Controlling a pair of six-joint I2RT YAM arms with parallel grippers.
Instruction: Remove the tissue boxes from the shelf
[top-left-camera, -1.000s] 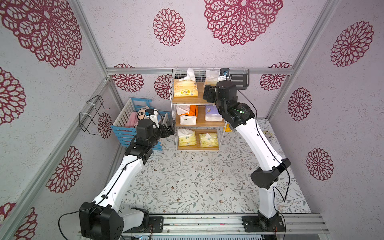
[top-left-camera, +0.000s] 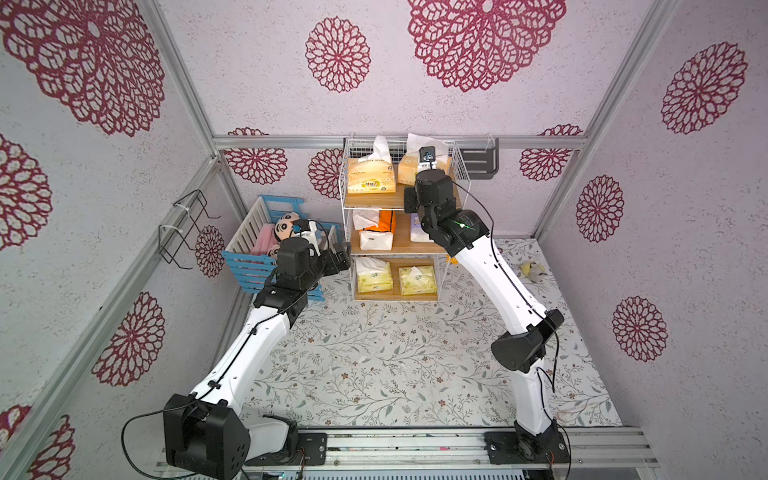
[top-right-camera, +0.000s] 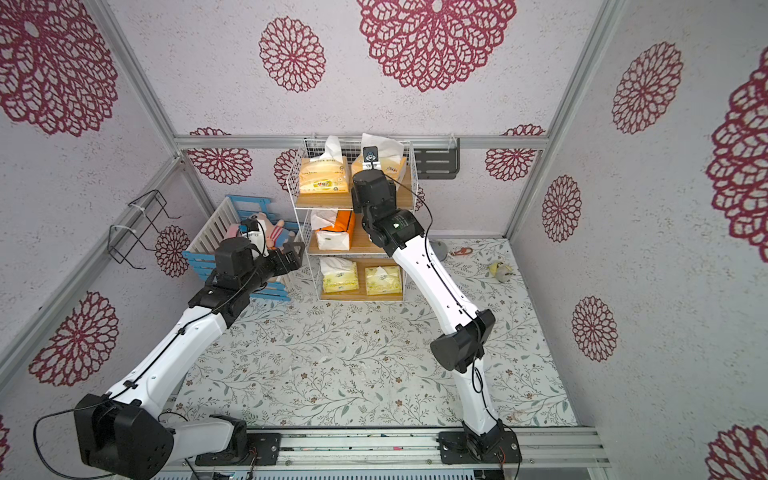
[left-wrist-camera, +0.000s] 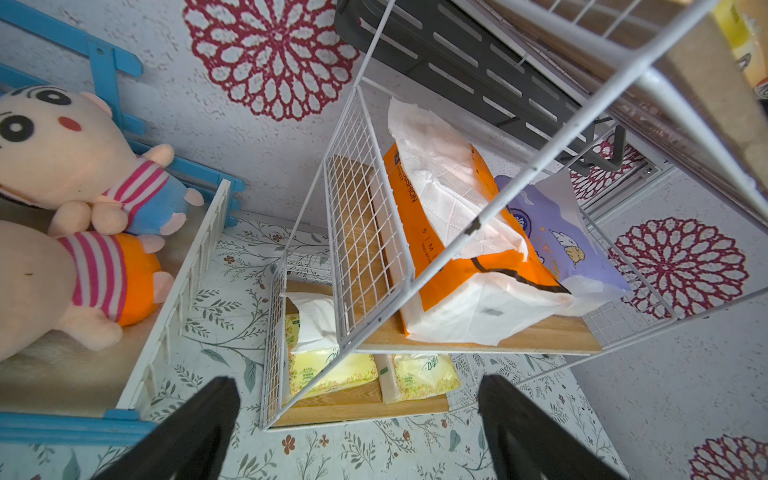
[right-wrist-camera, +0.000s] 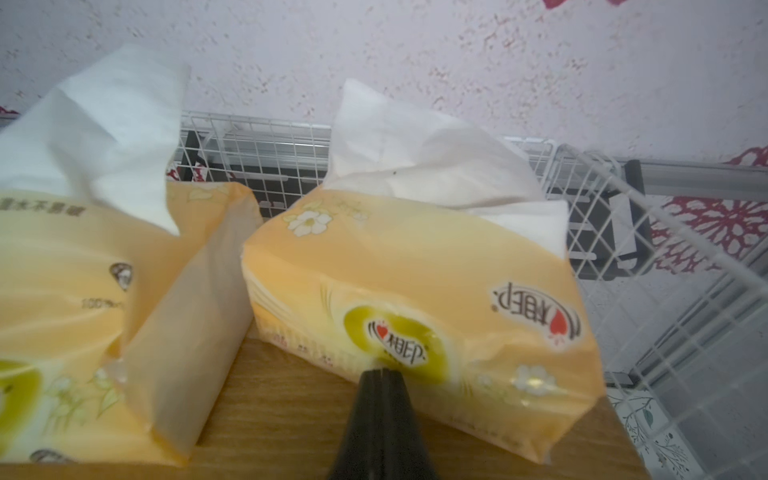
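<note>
On the top shelf two orange-yellow tissue packs stand apart: the left pack (top-left-camera: 371, 175) and the right pack (right-wrist-camera: 432, 296), which sits at an angle. My right gripper is shut with nothing between its fingers, its tips in front of the right pack's lower front face. On the middle tier are an orange-and-white pack (left-wrist-camera: 480, 296) and a purple pack (left-wrist-camera: 560, 240). Two yellow-green packs, the left one (top-left-camera: 374, 276) and the right one (top-left-camera: 417, 280), sit on the bottom tier. Left of the shelf, my left gripper is open and empty.
The white wire shelf (top-left-camera: 349, 232) has side rails and wooden boards. A blue-and-white crate (top-left-camera: 248, 268) with plush dolls (left-wrist-camera: 88, 160) stands to its left. A black wall rack (top-left-camera: 481, 160) hangs at the right. The patterned floor (top-left-camera: 384, 360) in front is clear.
My right gripper has closed, its fingers now together in front of the right pack, and its arm has shifted left. The gripper missed the right pack as it shut, and caught nothing between its fingers. The right pack appears turned.
</note>
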